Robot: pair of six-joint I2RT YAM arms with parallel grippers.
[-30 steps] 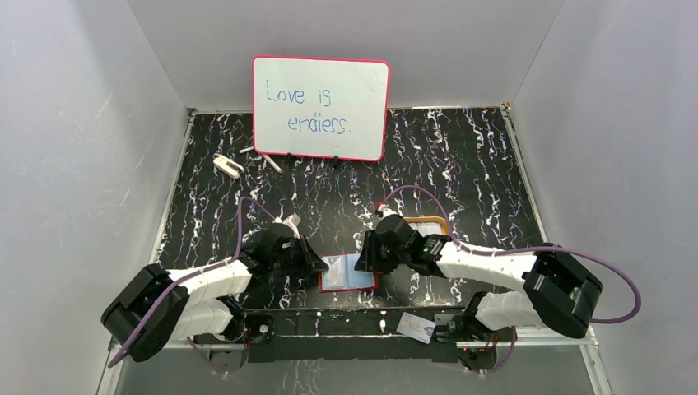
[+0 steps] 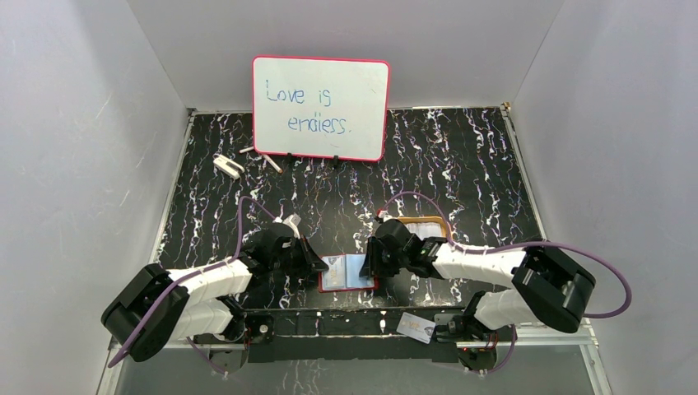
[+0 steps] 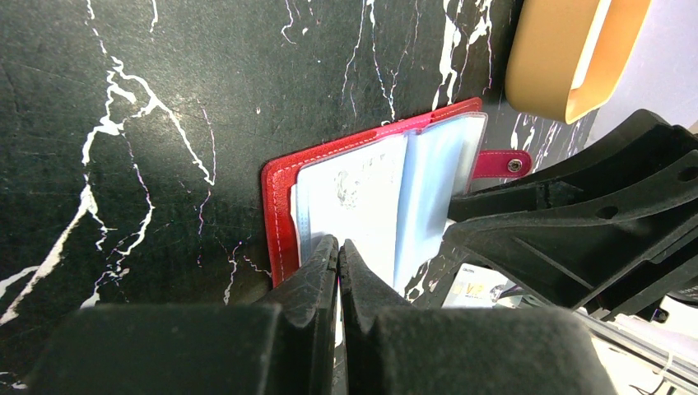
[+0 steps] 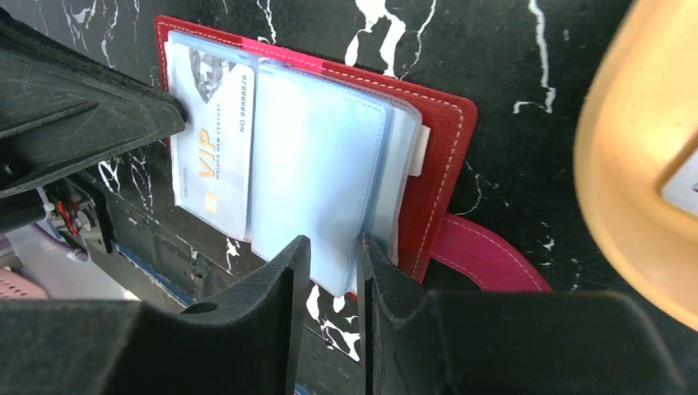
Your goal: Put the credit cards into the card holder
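The red card holder (image 2: 346,286) lies open at the front middle, clear sleeves spread, with a white VIP card (image 4: 210,140) in its left sleeve and blue-white sleeves (image 4: 313,164) on the right. My left gripper is shut at the holder's left side, nothing visible between its fingers. My right gripper stands part open over the right edge of the right sleeves, fingertips at the clear plastic; whether anything is between them cannot be made out. A loose card (image 2: 416,327) lies below the front edge.
A tan box (image 3: 535,66) with white cards sits right of the holder, partly under the right arm. The whiteboard (image 2: 321,107) stands at the back, with small white items (image 2: 229,167) left of it. The back of the table is mostly clear.
My right arm has shifted slightly down toward the front edge and holder's right sleeves. The left arm has not visibly moved.
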